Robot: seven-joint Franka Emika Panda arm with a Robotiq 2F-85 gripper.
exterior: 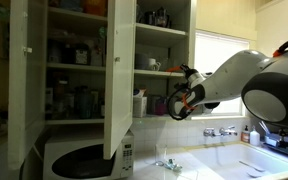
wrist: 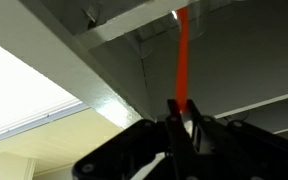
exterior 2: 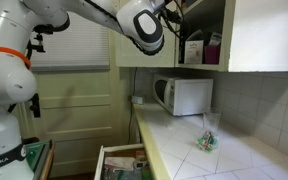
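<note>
A long, thin orange object [wrist: 183,55] points away from my gripper in the wrist view. Its near end sits between the fingers, which are shut on it. What the object is cannot be made out. From exterior view 1, the gripper [exterior: 187,71] is up at the right side of the open cabinet, and the orange object [exterior: 174,70] reaches left over a shelf [exterior: 152,73]. Exterior view 2 has the gripper [exterior 2: 174,17] at the top, partly cut off, beside the cabinet.
An open cabinet door [exterior: 120,75] stands left of the shelves. Below are a white microwave [exterior: 124,155] and a sink [exterior: 239,158]. On the counter [exterior 2: 179,140] is a clear bag-like item [exterior 2: 207,140]. An open drawer [exterior 2: 124,160] juts out beneath.
</note>
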